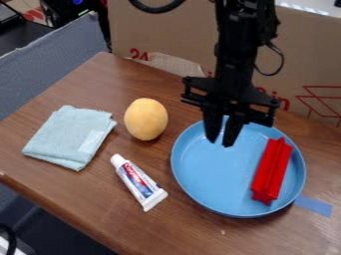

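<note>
My gripper hangs over the upper left part of a blue plate, its dark fingers pointing down; whether anything is held between them is hard to see. A red bar-shaped object lies on the right side of the plate. To the left are a yellow potato-like object, a toothpaste tube lying diagonally, and a folded light-blue cloth.
A cardboard box stands behind the table. A strip of blue tape is at the right. Bare wooden table shows at the front left, and a grey surface lies beyond its left edge.
</note>
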